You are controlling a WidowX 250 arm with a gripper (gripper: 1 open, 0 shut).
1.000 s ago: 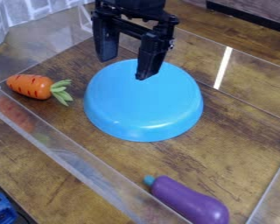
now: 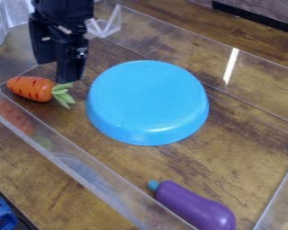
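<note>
My black gripper [image 2: 58, 56] is at the upper left with its fingers open, hanging just above and behind a toy carrot [image 2: 33, 88] with green leaves. A blue upturned dish or disc [image 2: 148, 99] sits in the middle of the wooden floor. A purple toy eggplant [image 2: 197, 205] lies at the bottom right.
Clear plastic walls [image 2: 80, 171] border the wooden area, with a blue object [image 2: 0, 216] outside at the bottom left corner. Bare wood [image 2: 248, 117] is free to the right of the blue disc and between it and the eggplant.
My gripper has moved left from over the blue disc to over the carrot at the upper left. The objects on the floor stay where they were.
</note>
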